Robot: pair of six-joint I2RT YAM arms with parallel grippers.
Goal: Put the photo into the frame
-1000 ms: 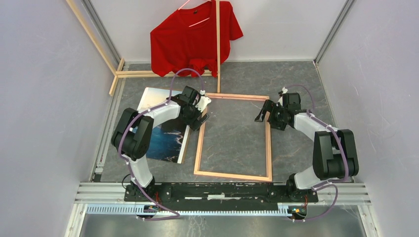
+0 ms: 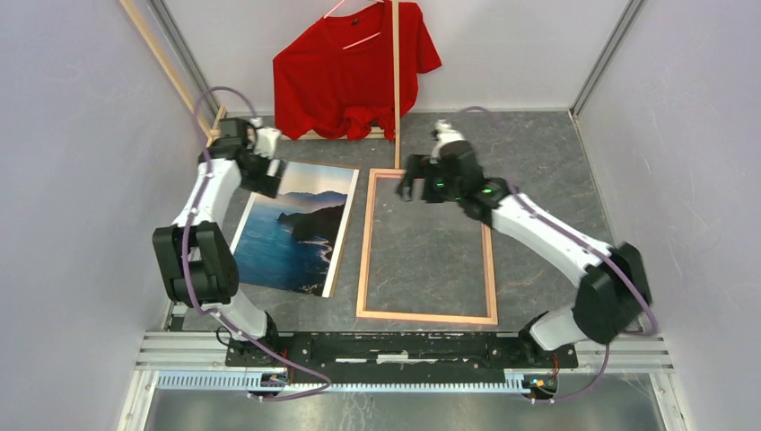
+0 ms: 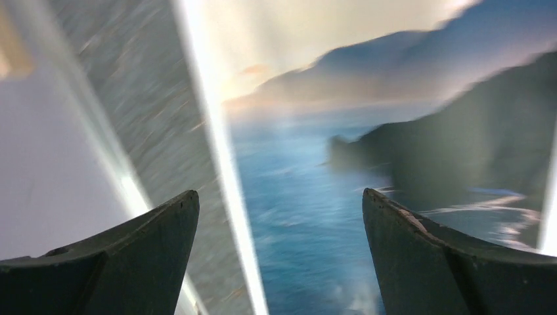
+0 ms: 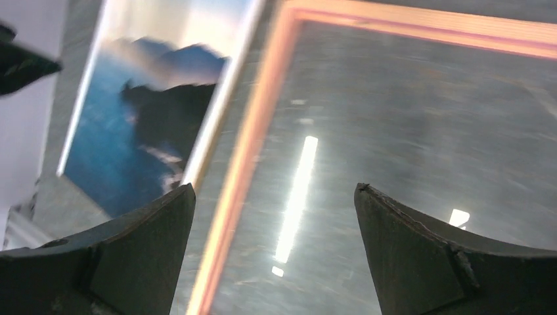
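A seascape photo (image 2: 289, 247) with white borders lies flat on the grey table, left of the empty wooden frame (image 2: 364, 260). Over the photo's upper left part hangs my left gripper (image 2: 269, 180), open; in the left wrist view the blurred photo (image 3: 295, 190) shows between and beyond its spread fingers. My right gripper (image 2: 415, 178) is open too, above the upper left part of the frame. Seen from the right wrist, the frame's left bar (image 4: 240, 164) and bare table lie below its empty fingers, with the photo (image 4: 164, 105) further left.
A red shirt (image 2: 345, 76) hangs at the back wall, with a wooden pole (image 2: 396, 81) in front of it. Walls close in on both sides. The table right of the frame (image 2: 538, 269) is bare.
My left gripper has swung left, from the frame's left bar to over the photo. The right gripper has moved left from the frame's right bar. Earlier, the frame shifted slightly.
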